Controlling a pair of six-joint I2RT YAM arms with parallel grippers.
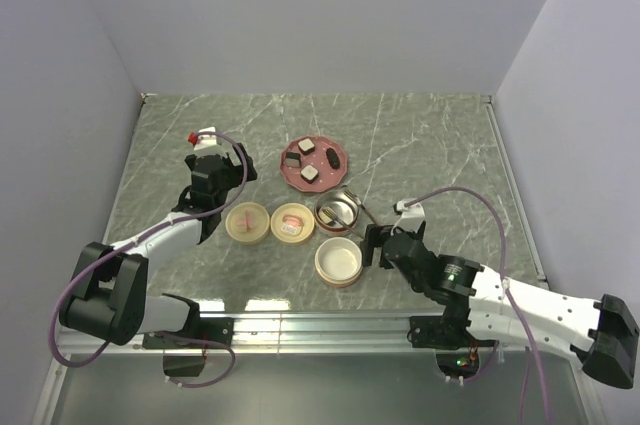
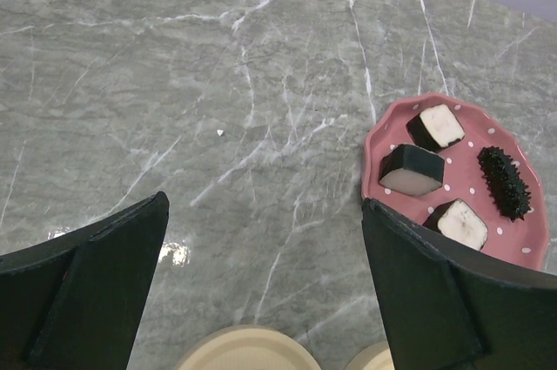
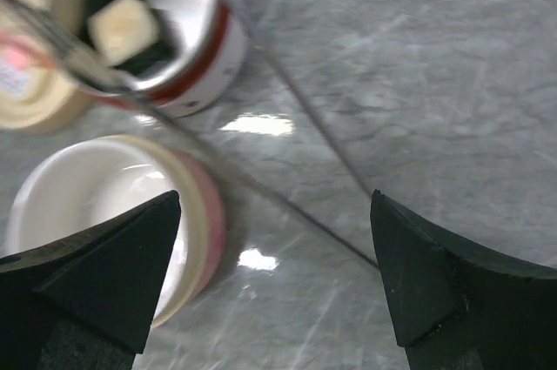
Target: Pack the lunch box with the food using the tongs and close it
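Note:
A steel bowl (image 1: 336, 205) holds a pale-topped dark piece (image 3: 122, 29), with metal tongs (image 3: 309, 109) lying across it toward my right gripper (image 1: 378, 241). That gripper is open beside a white bowl (image 1: 338, 260). Two cream dishes (image 1: 247, 224) with food pieces sit left of the steel bowl. A pink plate (image 2: 487, 231) at the back holds several dark-sided pieces and a dark spiky piece (image 2: 501, 180). My left gripper (image 1: 238, 161) is open above bare table, left of the plate.
The grey marble table (image 1: 430, 135) is clear at the back right and far left. Walls enclose it behind and at both sides.

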